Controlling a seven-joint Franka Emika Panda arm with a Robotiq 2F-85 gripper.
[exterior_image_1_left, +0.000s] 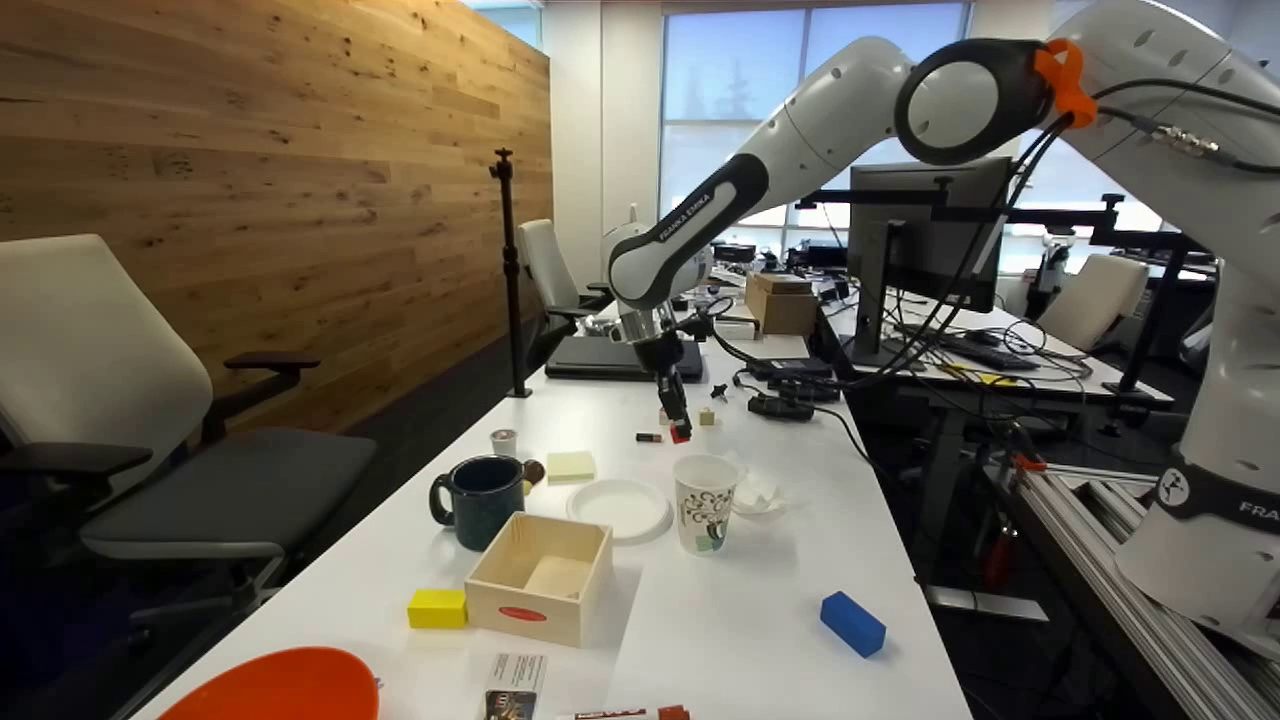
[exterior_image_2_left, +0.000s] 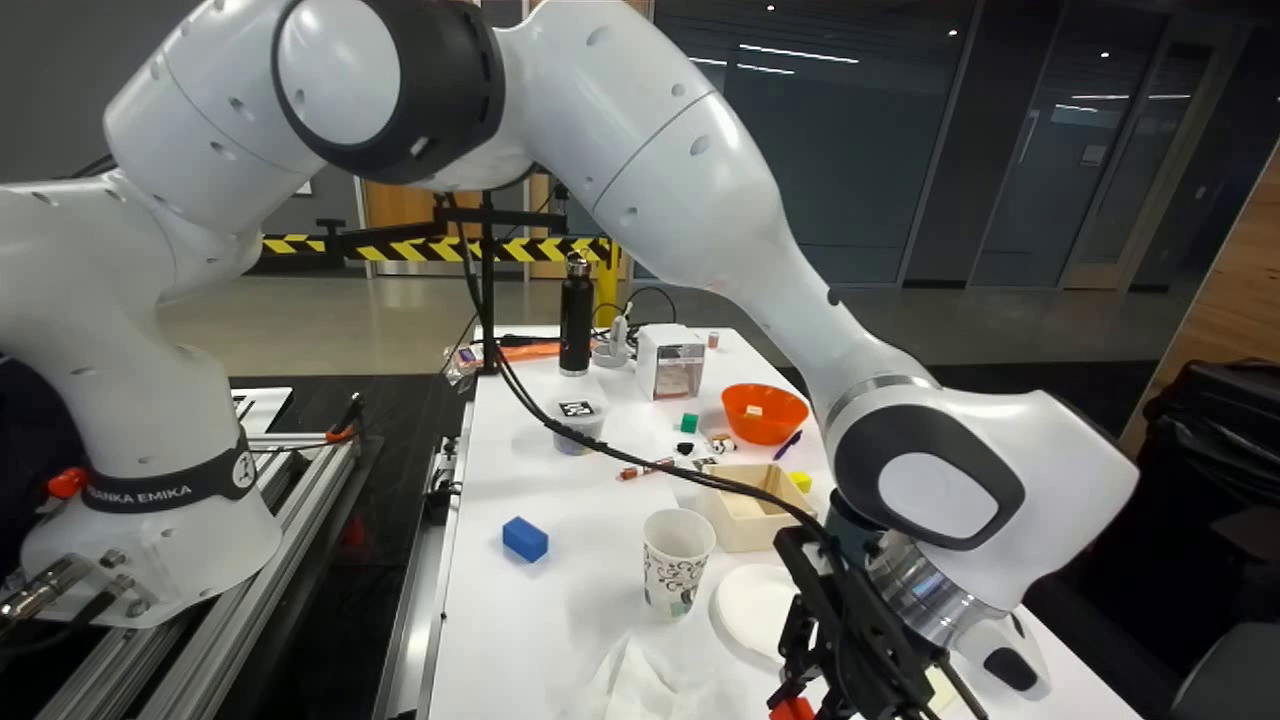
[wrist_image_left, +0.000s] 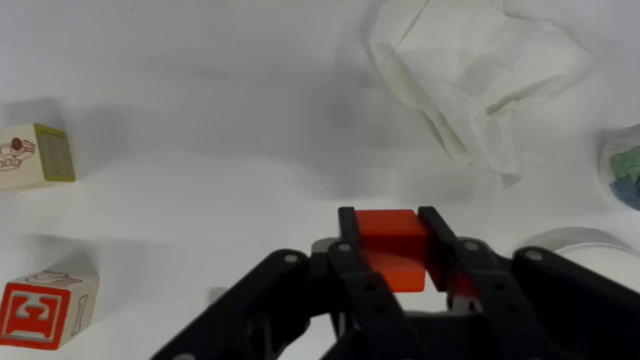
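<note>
A red block (wrist_image_left: 393, 249) is pinched between the two black fingers of my gripper, which is shut on it. In exterior view 1 the gripper (exterior_image_1_left: 678, 430) hangs over the table behind the patterned paper cup (exterior_image_1_left: 705, 502), and the red block (exterior_image_1_left: 678, 436) shows at its tips. The second exterior view catches only a part of the red block (exterior_image_2_left: 792, 708) at the bottom edge, below the black gripper. The wrist view has the white table beneath the block, with a crumpled tissue (wrist_image_left: 480, 72) ahead of it.
Two letter blocks, one with a red face (wrist_image_left: 36, 315) and one yellow-edged (wrist_image_left: 54, 153), lie to the left in the wrist view. A white plate (exterior_image_1_left: 620, 509), wooden box (exterior_image_1_left: 546, 574), dark mug (exterior_image_1_left: 482, 498) and blue block (exterior_image_1_left: 853, 624) stand nearer the front in exterior view 1.
</note>
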